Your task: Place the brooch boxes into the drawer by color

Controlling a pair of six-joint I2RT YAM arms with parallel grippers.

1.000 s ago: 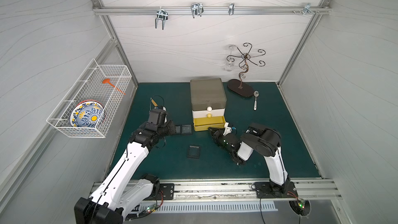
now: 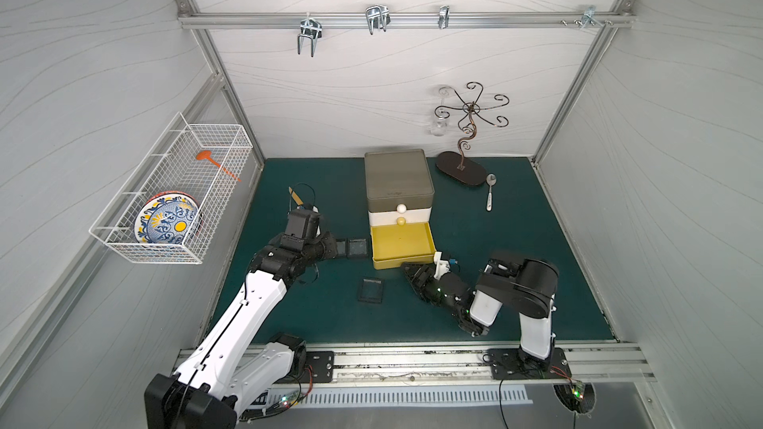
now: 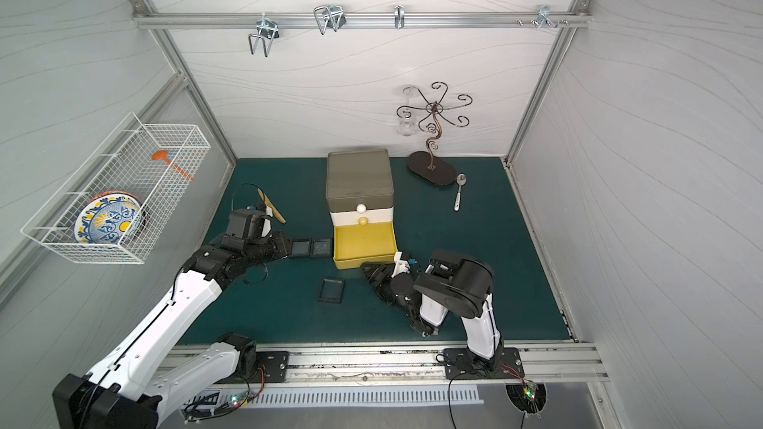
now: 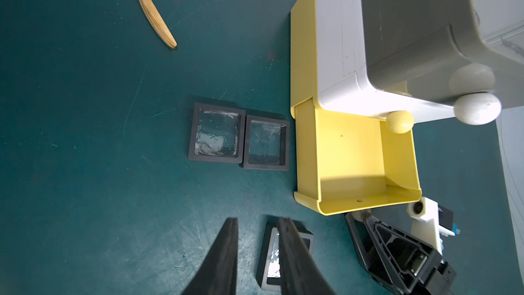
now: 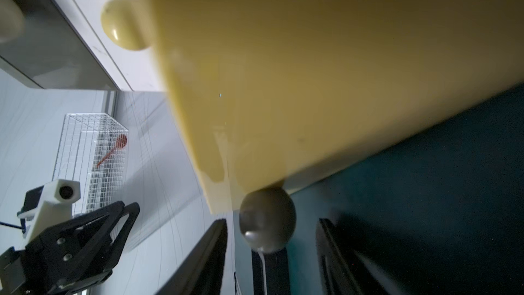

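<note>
A grey, white and yellow drawer box [image 2: 399,178] has its bottom yellow drawer [image 4: 352,158] pulled out, empty. Two dark clear-lidded boxes [image 4: 216,133] [image 4: 266,144] lie left of it; a third box [image 4: 271,259] lies nearer the front. My left gripper hangs above the table over that front area, open, nothing between its fingers. My right gripper is low at the drawer's front, open, its fingers either side of a round dark knob [image 5: 267,218], apparently the yellow drawer's.
A wire basket [image 2: 171,190] with plates hangs on the left wall. A wooden utensil [image 4: 152,13], a metal stand [image 2: 461,168] and a spoon [image 2: 490,194] are toward the back. The table right of the drawer box has the metal stand and the spoon on it.
The yellow drawer has slid out toward the front, with my right gripper and arm moving toward the front with it. The left arm is almost still.
</note>
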